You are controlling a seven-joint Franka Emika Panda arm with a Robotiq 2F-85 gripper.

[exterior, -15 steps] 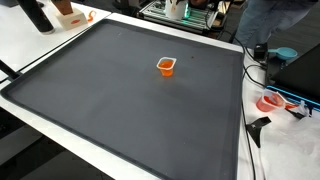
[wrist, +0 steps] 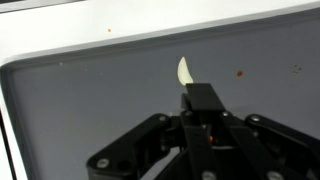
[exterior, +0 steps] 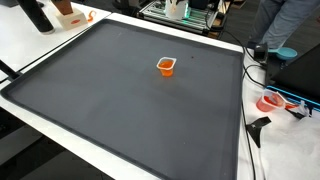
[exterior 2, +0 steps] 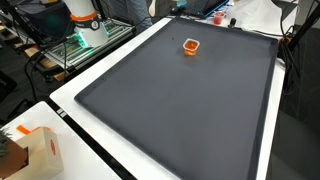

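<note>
In the wrist view my gripper points down over the grey tray, its dark fingers close together, so it is shut. Whether anything is pinched between them is hidden from this angle. A pale crescent-shaped piece (wrist: 184,71) shows just past the fingertips; contact with them cannot be told. On the dark tray, a small white-rimmed cup with orange contents (exterior: 166,66) stands near the far side, and the same cup (exterior 2: 190,47) appears in exterior view 2. No gripper is visible around the cup in either exterior view.
Most of the dark tray (exterior 2: 170,110) is bare, bordered by a white table edge. Small reddish specks (wrist: 239,73) dot its surface in the wrist view. Beyond the right edge sits a red container (exterior: 270,101) among cables. A plant pot (exterior 2: 12,155) stands at lower left.
The cup and tray look the same. At the upper right of exterior view 1, a dark figure has shifted.
</note>
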